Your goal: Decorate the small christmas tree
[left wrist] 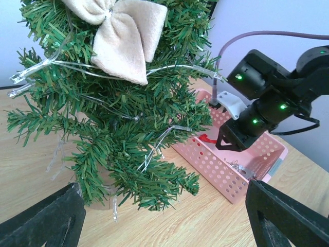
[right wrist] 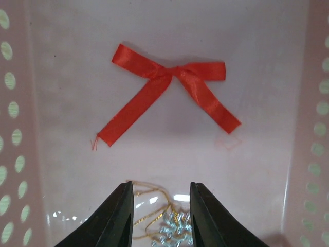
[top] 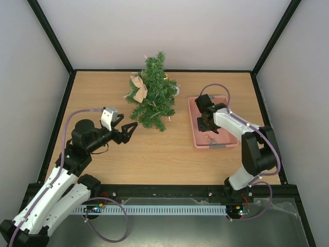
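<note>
The small tree [top: 154, 98] stands at the back centre, carrying a beige bow [left wrist: 126, 38] and clear light strands. My left gripper [top: 128, 131] hangs left-front of it, fingers apart with nothing between them. My right gripper is open above the pink bin [top: 216, 141]. In the right wrist view a red ribbon bow [right wrist: 172, 77] lies on the bin floor, with gold cord [right wrist: 149, 188] and silvery small ornaments [right wrist: 175, 229] below it.
The wooden table [top: 159, 159] is clear in front of the tree and left of the bin. Dark frame bars and walls bound the workspace.
</note>
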